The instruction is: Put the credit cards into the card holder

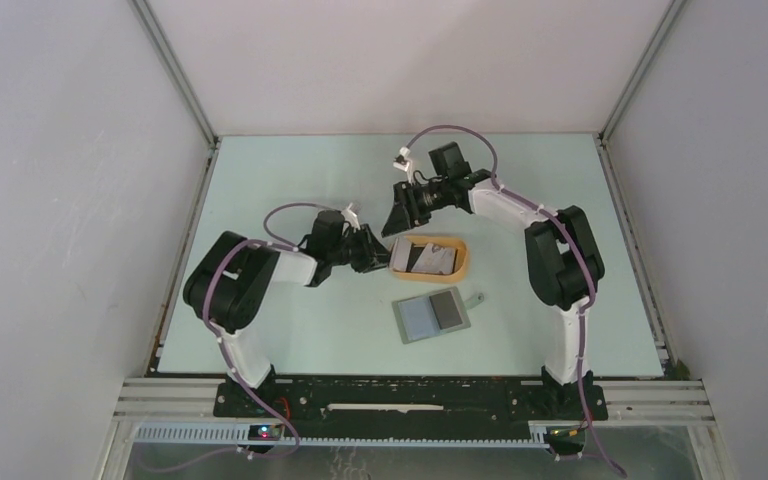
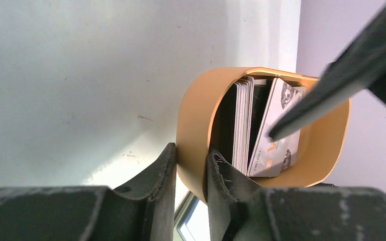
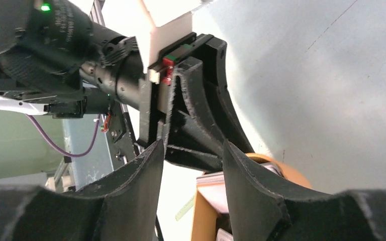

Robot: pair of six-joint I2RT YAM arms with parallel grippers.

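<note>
A tan open holder (image 1: 428, 280) with rounded ends stands mid-table, white cards (image 2: 244, 123) upright in it among black pieces. A printed card (image 2: 276, 140) leans beside them. My left gripper straddles the holder's left end wall, one finger outside and one inside, with a visible gap between them; it is open. Just above the holder's back left side is my right gripper, open with nothing between its fingers. Its dark, blurred finger (image 2: 342, 75) crosses the left wrist view and hides part of the holder.
In front of the holder lies a flat grey tray (image 1: 400, 318) with a blue and a dark panel; a small pale green piece (image 1: 475, 300) sits by its right corner. Both grippers are close together. The table's outer left and right are free.
</note>
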